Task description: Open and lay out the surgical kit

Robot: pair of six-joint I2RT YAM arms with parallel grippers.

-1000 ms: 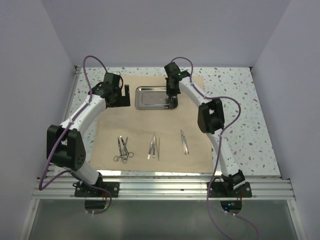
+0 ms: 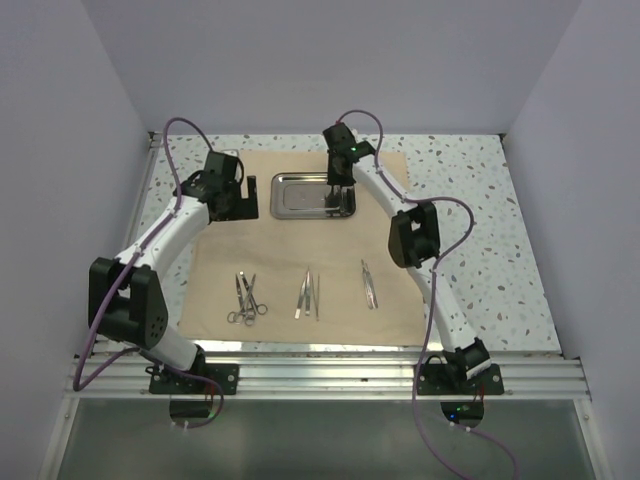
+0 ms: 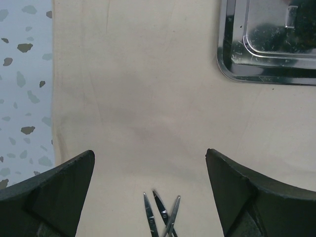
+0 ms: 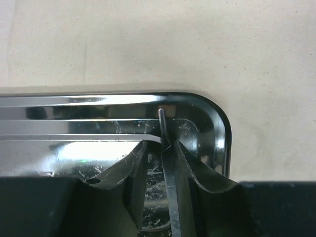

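Note:
The metal tray [image 2: 300, 211] lies on the beige cloth [image 2: 300, 250] near the back. Along the tray's right end lies a slim dark instrument [image 4: 168, 175], its narrow tip close to the rim. My right gripper reaches down into the tray with its fingers on either side of this instrument; a gap shows between the left finger and it. Wide open and empty, my left gripper hovers over bare cloth left of the tray. Toward the front left of the cloth lie several ring-handled instruments [image 2: 248, 312], partly overlapping.
A group of slim instruments [image 2: 308, 292] lies at front centre, and a slender pair [image 2: 369, 285] further right. Bare cloth separates the tray from these groups. The speckled table [image 2: 490, 240] is clear on the right.
My right gripper has shifted slightly toward the back over the tray's right end, and its fingers stand closer together than a second ago. The left arm has drifted a little left. The laid-out instruments have not moved.

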